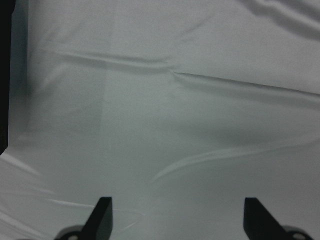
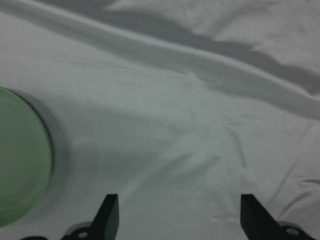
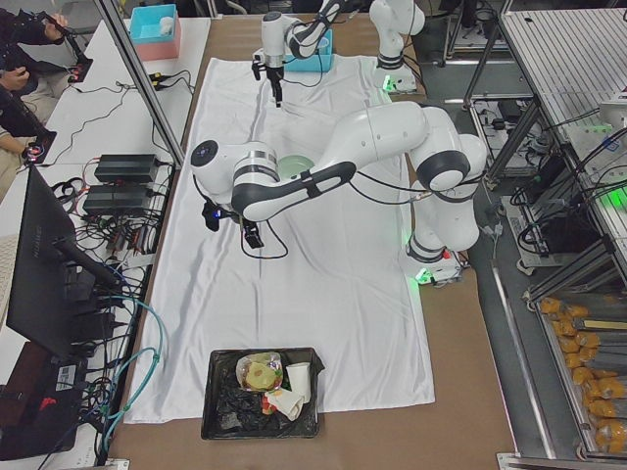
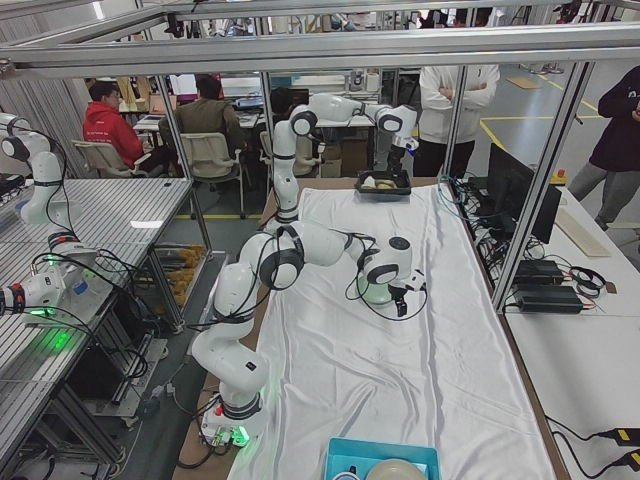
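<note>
My left gripper [image 3: 231, 223] is over the white cloth, open, nothing between its fingers in its wrist view. A green plate [image 3: 295, 164] lies beyond it, partly behind the arm. My right gripper [image 3: 267, 83] is at the far end in the camera left view; in the right wrist view it is open and empty over cloth, with the plate [image 2: 20, 155] at its left.
A black tray [image 3: 220, 411] with food packages and napkins lies at the left-arm end; a blue tray [image 4: 340, 460] with dishes at the other. Much of the cloth [image 3: 284, 323] is clear. A monitor and cables line one side.
</note>
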